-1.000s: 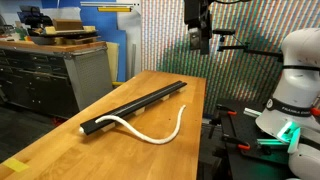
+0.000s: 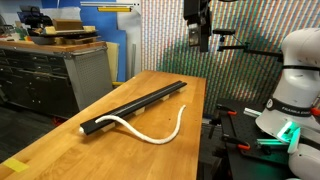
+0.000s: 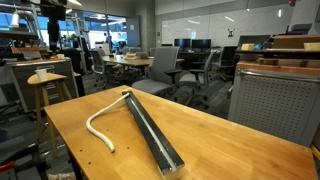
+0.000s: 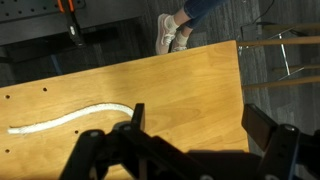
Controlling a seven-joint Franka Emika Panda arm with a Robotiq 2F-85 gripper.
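Note:
A curved white hose or cord [image 2: 140,133] lies on the wooden table, bent into a loose arc. Beside it runs a long black channel-like bar [image 3: 152,132], which I cannot make out in the wrist view. My gripper is high over the table, its two dark fingers [image 4: 137,116] wide apart, with only tabletop visible between them. The cord [image 4: 70,118] is off to the left of the fingers in the wrist view, well below and untouched. In exterior view 1 the gripper [image 2: 200,42] hangs at the upper right.
Much of the wooden table [image 3: 220,125] is bare around the bar and cord. A person's feet [image 4: 168,38] show on the floor beyond the table edge in the wrist view. A grey cabinet [image 2: 92,75] stands behind the table.

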